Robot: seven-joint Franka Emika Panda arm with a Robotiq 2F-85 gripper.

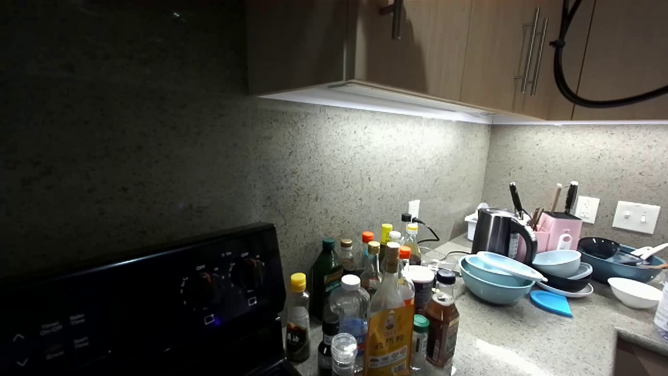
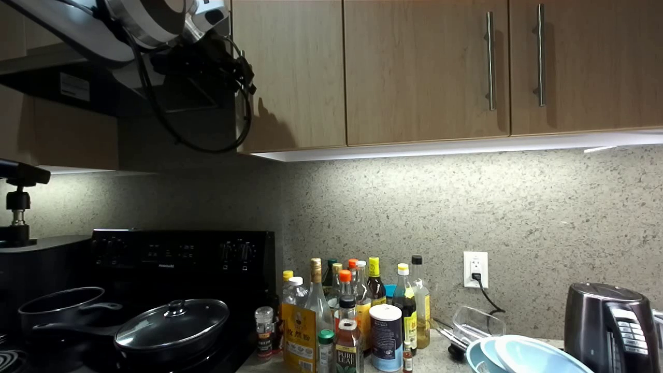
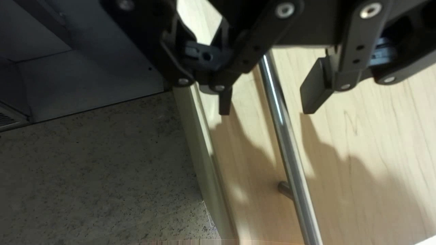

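Observation:
A silver bar handle [image 3: 289, 151] runs down the cabinet door [image 3: 351, 163] in the wrist view. My gripper is open, with one black fingertip [image 3: 225, 101] left of the bar and the other to its right. The bar passes through the gap between them in this view; neither pad touches it, and how deep the fingers reach around it is hard to tell. In exterior view 2 the dark gripper [image 2: 245, 77] is up by the left edge of the leftmost upper door [image 2: 292, 74], its fingers too dark to make out.
Below the cabinets, several bottles [image 1: 388, 338] crowd the counter beside the stove. A lidded pan [image 2: 174, 326] sits on the stove. A range hood [image 2: 56, 81] is left of the door. A black cable loop [image 2: 161, 118] hangs from the arm.

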